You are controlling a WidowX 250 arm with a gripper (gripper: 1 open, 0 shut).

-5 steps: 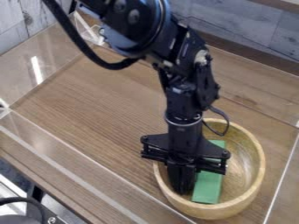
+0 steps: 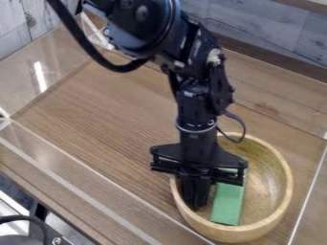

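Note:
My black gripper (image 2: 194, 189) points down into the left side of a pale wooden bowl (image 2: 266, 215) at the lower right. A flat green block (image 2: 228, 206) lies inside the bowl, just right of the fingertips and partly behind the gripper. The fingers are dark and overlap, so whether they are open or shut, or hold anything, is unclear.
The wooden tabletop (image 2: 96, 110) is clear to the left of and behind the bowl. Grey wood-plank walls (image 2: 269, 38) rise at the back. A black cable loops at the bottom left, by the table's front edge.
My arm and gripper have risen slightly. The bowl and green block look nearly unmoved.

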